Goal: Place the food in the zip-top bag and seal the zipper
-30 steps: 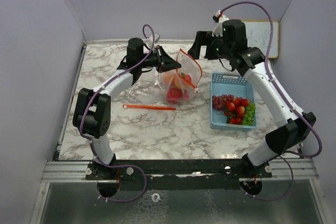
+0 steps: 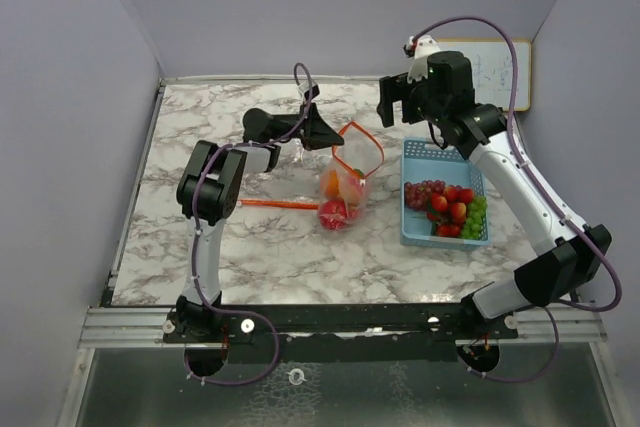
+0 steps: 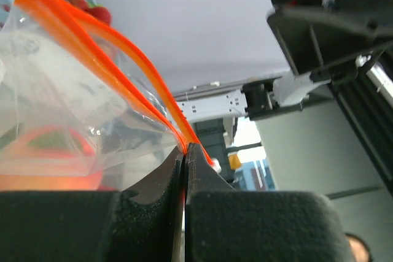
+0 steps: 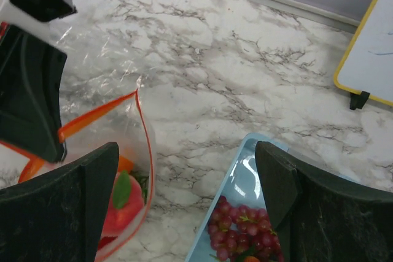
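The clear bag [image 2: 362,182] has orange edging round its mouth, which gapes toward the right. Inside it, seen through the film, are an orange food piece [image 2: 348,186] and red food [image 2: 333,211]. My left gripper [image 2: 338,140] is shut on the bag's orange rim [image 3: 101,65], its fingertips pinching the edge. The right gripper [image 2: 388,103] stands open behind and right of the mouth, nothing between its fingers. In the right wrist view, a red fruit with a green leaf [image 4: 121,191] shows through the mouth.
A blue basket [image 2: 408,217] stands right of the bag, with red grapes [image 2: 424,194], red fruit [image 2: 457,212] and green grapes [image 2: 475,217]. A loose orange strip [image 2: 278,204] lies left of the bag. A whiteboard [image 2: 490,72] is at the back right. The front marble is clear.
The right gripper moved slightly right and is still open.
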